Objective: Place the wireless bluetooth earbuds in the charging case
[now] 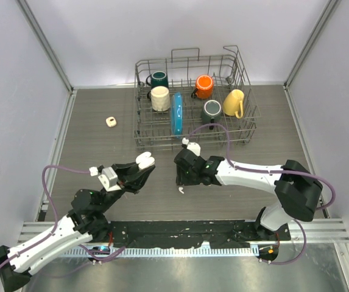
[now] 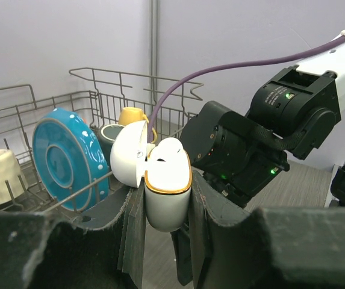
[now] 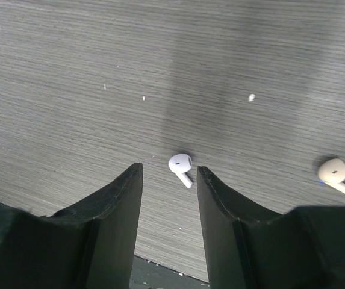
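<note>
My left gripper (image 1: 139, 176) holds the white charging case (image 2: 168, 201), shut on it, lid raised with an orange inner rim, at the middle-left of the top view. My right gripper hangs low over the table, fingers part open, fingertips pointing at a white earbud (image 3: 180, 163) lying on the table between them. A second earbud (image 3: 334, 171) lies to its right in the right wrist view; in the top view it is hidden behind the right arm.
A wire dish rack (image 1: 145, 135) with mugs and a blue plate stands at the back. A small cream object (image 1: 111, 121) lies on the left of the table (image 1: 95, 152). The front middle of the table is clear but for the earbuds.
</note>
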